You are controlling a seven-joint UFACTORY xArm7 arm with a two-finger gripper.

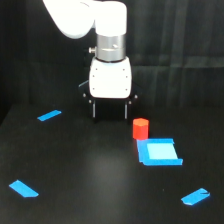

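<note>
A small red block [140,129] stands on the black table, touching or just beside the top left corner of a pale square [161,151] framed in blue tape. Up and to the left of the block hangs my gripper [111,110], pointing down. Its two thin dark fingers are spread well apart, and nothing shows between them. From this view I cannot tell how high the fingertips are above the table.
Blue tape strips mark the table at the back left [49,115], front left [23,188] and front right [195,197]. A dark curtain [180,60] hangs behind. Bare table lies across the middle and front.
</note>
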